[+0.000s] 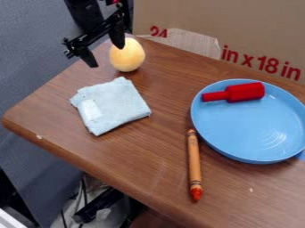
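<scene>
My black gripper (103, 52) hangs at the upper left over the table, its two fingers apart with nothing seen between them. Its right finger is in front of or beside a pale yellow ball (127, 59); I cannot tell if they touch. A folded pale blue cloth (110, 106) lies below the gripper. A blue plate (248, 134) on the right holds a red cylindrical object (244, 92). An orange crayon (194, 167) lies upright in view, left of and below the plate.
The wooden table (131, 160) has bare space at the front and between cloth and plate. A cardboard panel (226, 27) stands behind it. The table's left edge drops to a grey area with dark frame parts and cables.
</scene>
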